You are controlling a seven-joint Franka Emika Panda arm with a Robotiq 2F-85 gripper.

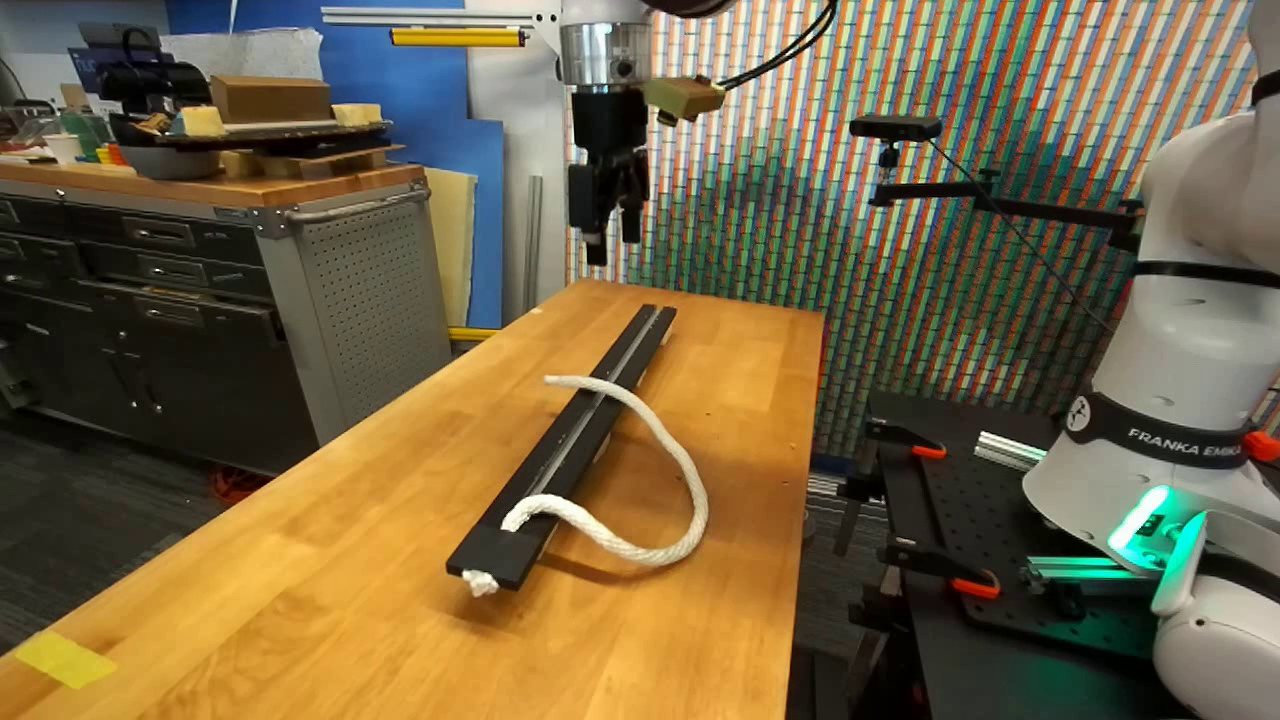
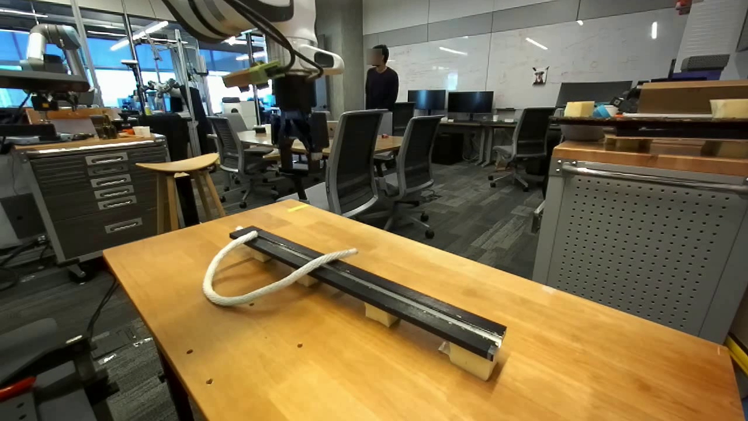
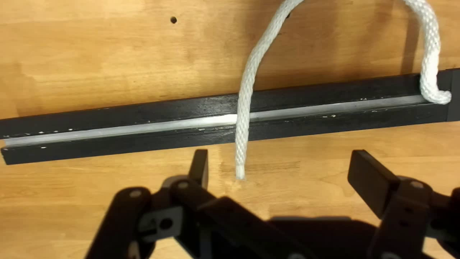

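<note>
A white braided rope (image 1: 696, 492) loops out over the table's right side from a long black channel (image 1: 564, 444). One end of the rope enters the channel near its closed end, with a frayed tip (image 1: 480, 583) poking out beyond. Its free end (image 3: 240, 170) lies across the channel and sticks out past the other edge. A pale groove (image 3: 172, 125) runs along the channel's length and is empty over most of it. High above the table, my gripper (image 1: 608, 248) is open with nothing between its fingers. In the wrist view the free rope end appears between the fingers, well below them.
Small wooden blocks (image 2: 471, 361) prop the channel off the wooden table (image 2: 596, 365). The tabletop around it is clear except for yellow tape (image 1: 66, 659) at the near corner. A camera on a bracket (image 1: 894, 127) stands to the right.
</note>
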